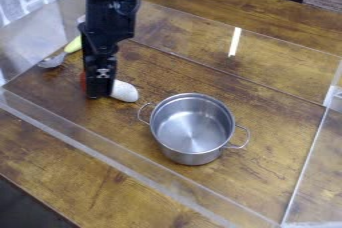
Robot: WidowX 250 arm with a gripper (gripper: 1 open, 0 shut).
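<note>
My black gripper (96, 77) hangs at the upper left, pointing down with its fingers open around or just over a red and white mushroom-like toy (123, 90). The toy is partly hidden behind the fingers; its white end pokes out to the right. A steel pot (193, 132) with two handles stands to the right of the gripper, toward the middle of the table, empty.
A yellow corn-like object (74, 44) and a silver utensil (51, 61) lie behind at the left. Clear panels edge the wooden table (254, 62), whose right and back parts are bare.
</note>
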